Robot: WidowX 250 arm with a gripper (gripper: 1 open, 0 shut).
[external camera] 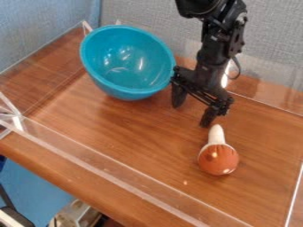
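Observation:
My black gripper (pixel 197 101) hangs at the upper middle of the camera view, open, its fingers pointing down to the wooden table. A turquoise bowl (pixel 126 59) sits just left of it, near the back wall. In front and to the right of the gripper, an orange, round-ended object with a white tip (pixel 218 159) lies on the table.
The table (pixel 119 151) is clear in the middle and front left. Its left edge drops to a blue surface at the lower left. Grey padded walls and clear panels border the back and sides.

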